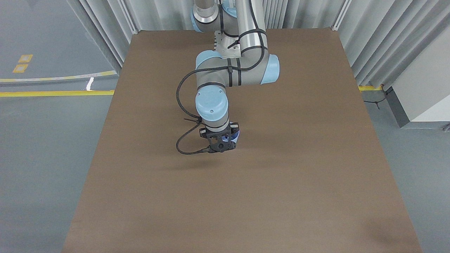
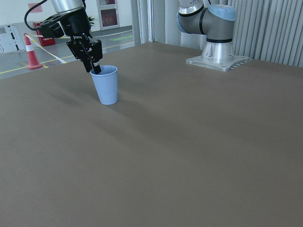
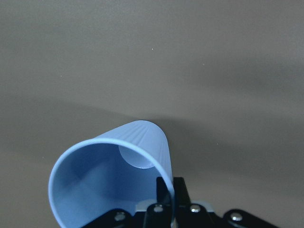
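Observation:
A light blue ribbed cup stands upright on the brown table. In the wrist view my gripper is at the cup's rim, one black finger inside and one outside, shut on the wall of the cup. In the front view my gripper hides most of the cup, with only a blue sliver showing.
The table is otherwise bare, with wide free room in front and to both sides. The arm's base stands at the back. Curtains line the back, and a white block is off the table's right side.

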